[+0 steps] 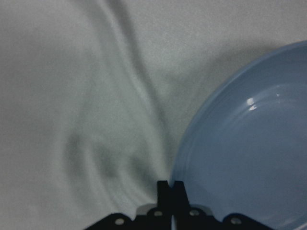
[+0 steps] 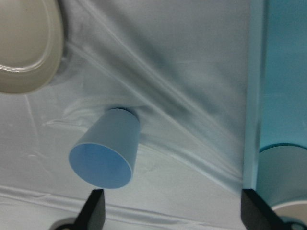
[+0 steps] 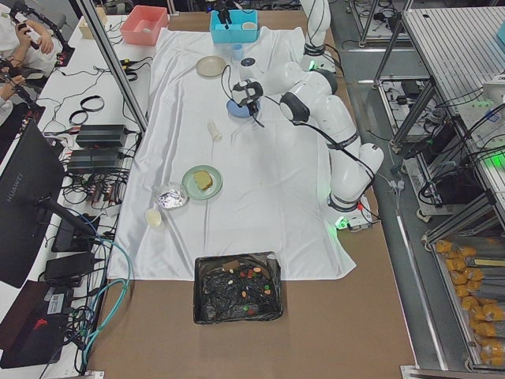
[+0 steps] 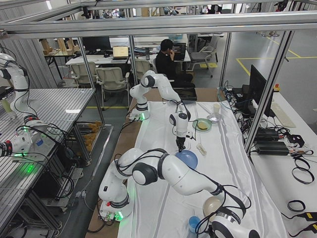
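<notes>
A blue plate (image 4: pixel 186 159) (image 1: pixel 244 148) is on the white cloth. My left gripper is shut on its rim in the left wrist view. My right gripper stands open near a teal bin (image 2: pixel 278 72) (image 3: pixel 233 33) that holds a cup (image 2: pixel 283 177). A blue cup (image 2: pixel 103 148) stands on the cloth beside it, and a beige plate (image 2: pixel 24 48) lies near that.
A green plate with a yellow item (image 3: pixel 202 180), a foil dish (image 3: pixel 170 195), a pale cup (image 3: pixel 153 217) and a small pale item (image 3: pixel 215 130) lie on the cloth. A black lined tray (image 3: pixel 237 308) sits at the near edge.
</notes>
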